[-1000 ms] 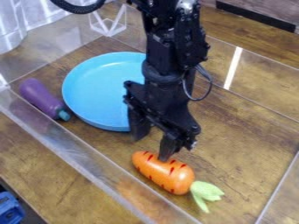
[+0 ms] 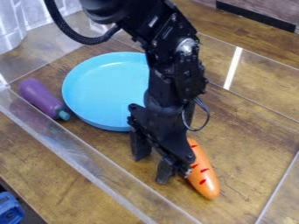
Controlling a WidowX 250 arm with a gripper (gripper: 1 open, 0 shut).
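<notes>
My black gripper (image 2: 162,159) is low over the wooden floor just right of the blue plate. An orange toy carrot (image 2: 204,178) lies at its right side, partly behind it, its leafy end hidden. I cannot tell whether the fingers are open or shut, or whether they touch the carrot.
A blue plate (image 2: 91,81) sits at the back left. A purple toy eggplant (image 2: 42,98) lies left of it. A blue object (image 2: 7,210) is at the lower left edge. The floor at the right is clear.
The gripper has come lower since a second ago. The carrot turned and moved right, its green leaves now hidden.
</notes>
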